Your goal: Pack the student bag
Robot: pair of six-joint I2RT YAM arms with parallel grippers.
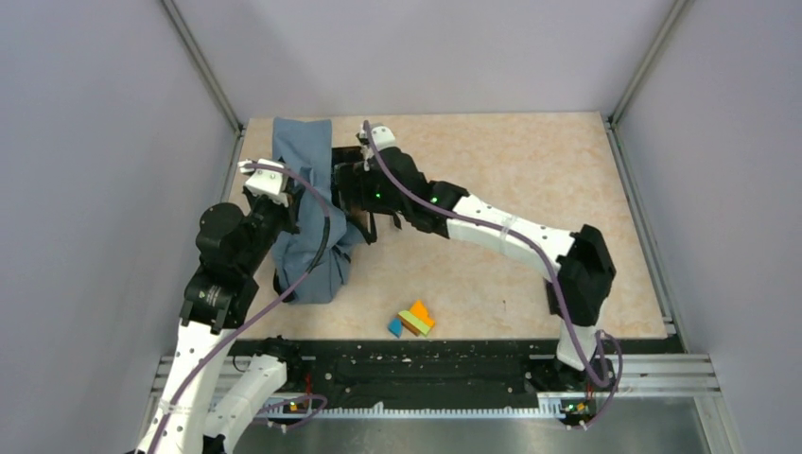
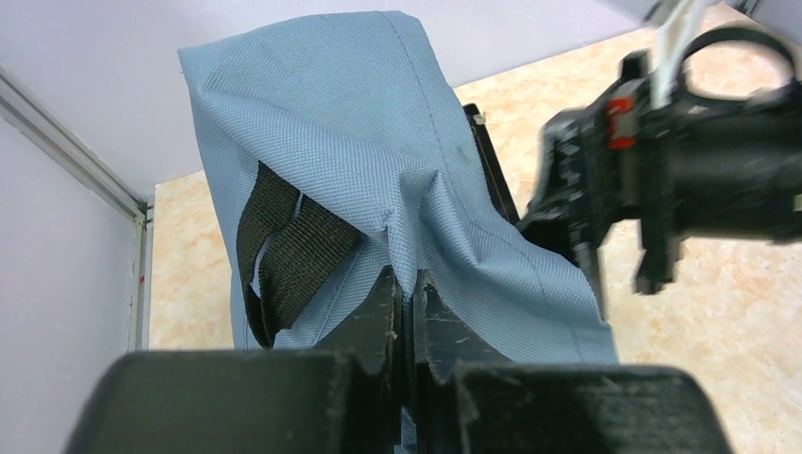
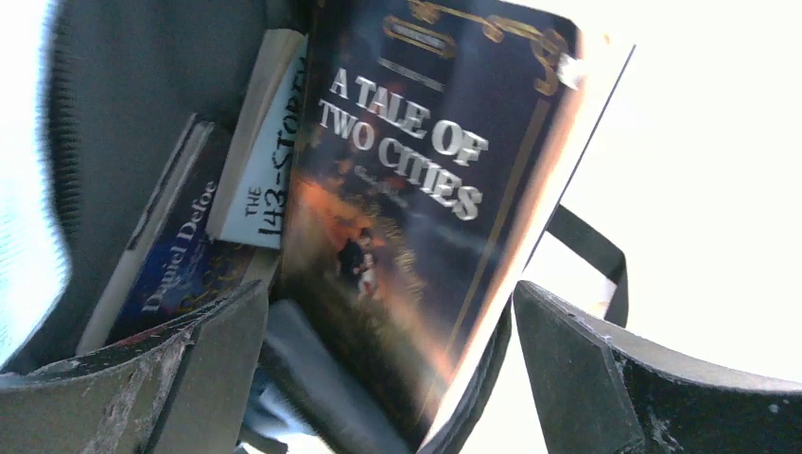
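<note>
The blue-grey student bag lies at the table's left side. In the left wrist view my left gripper is shut on a gathered fold of its cloth. On the bag's right side, my right gripper stands open beside its mouth. Inside, the right wrist view shows "A Tale of Two Cities", blurred at its edges and lying between the spread fingers. To its left are "The 143-Storey" book and a Daniel Defoe book. How deep the books sit is hidden.
Small orange, green and blue pieces lie near the table's front edge. A dark item at the right is partly covered by my right arm. The table's middle and back right are clear.
</note>
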